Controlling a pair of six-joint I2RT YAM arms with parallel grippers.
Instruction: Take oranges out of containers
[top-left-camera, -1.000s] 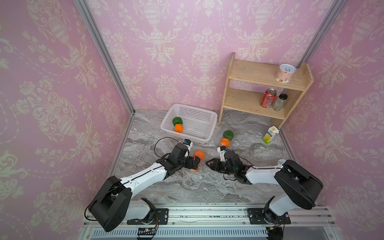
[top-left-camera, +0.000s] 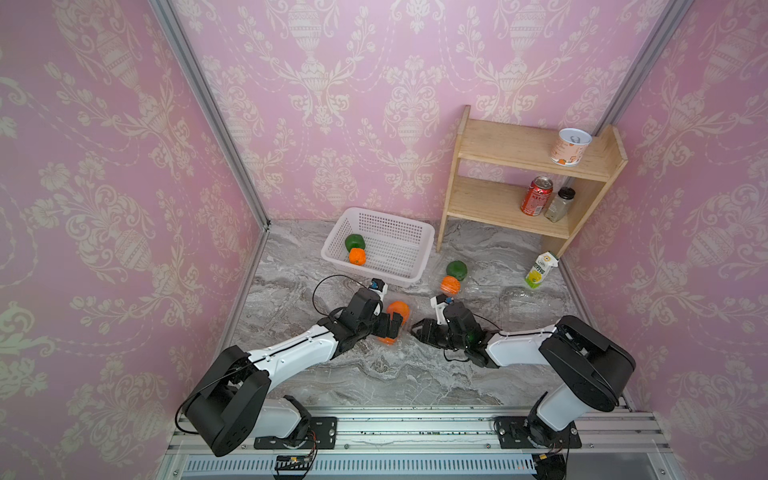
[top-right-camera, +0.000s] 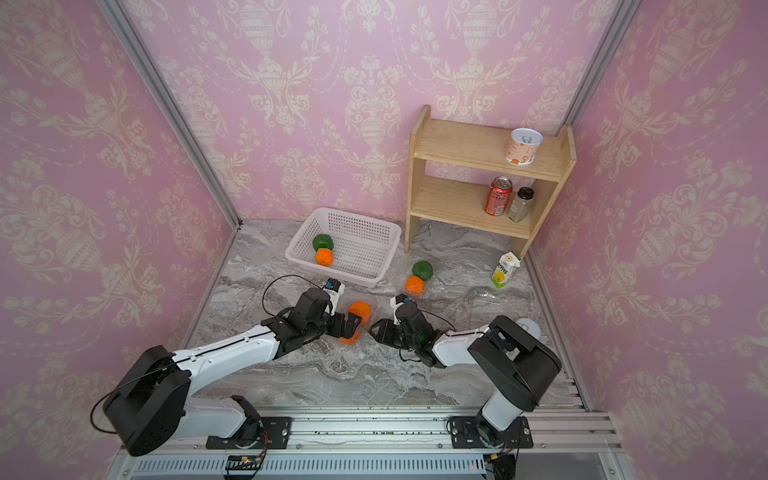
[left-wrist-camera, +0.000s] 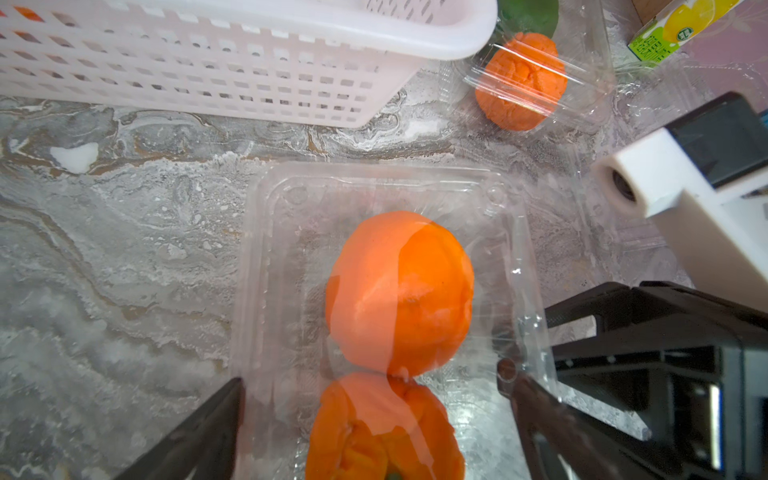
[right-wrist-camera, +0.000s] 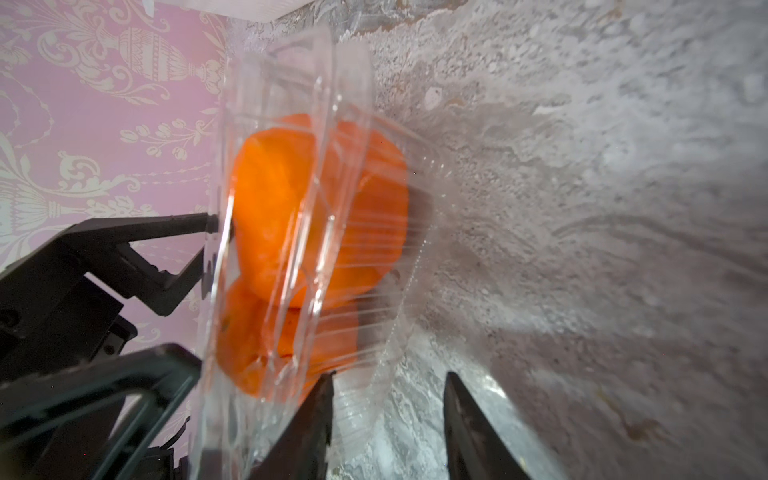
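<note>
A clear plastic container (left-wrist-camera: 280, 200) holds two oranges: a smooth one (left-wrist-camera: 400, 288) and a wrinkled one (left-wrist-camera: 376, 432). My left gripper (top-left-camera: 385, 325) is open above it, its fingers framing the container in the left wrist view. My right gripper is low at the container's right side, part open, fingertips near its wall, nothing seen held. Behind, another container holds an orange (left-wrist-camera: 520, 80) and a green fruit (top-left-camera: 456, 270). A white basket (top-left-camera: 412, 240) holds an orange (top-left-camera: 357, 256) and a green fruit (top-left-camera: 353, 240).
A wooden shelf (top-left-camera: 512, 137) with cans and a jar stands at back right. A juice carton (top-left-camera: 541, 270) and a clear container (top-left-camera: 528, 304) lie right. The left side of the marble counter (top-left-camera: 280, 256) is largely free.
Over the last second the right arm has shifted slightly left, its gripper nearly in place. The left gripper has moved very slightly right, over the container.
</note>
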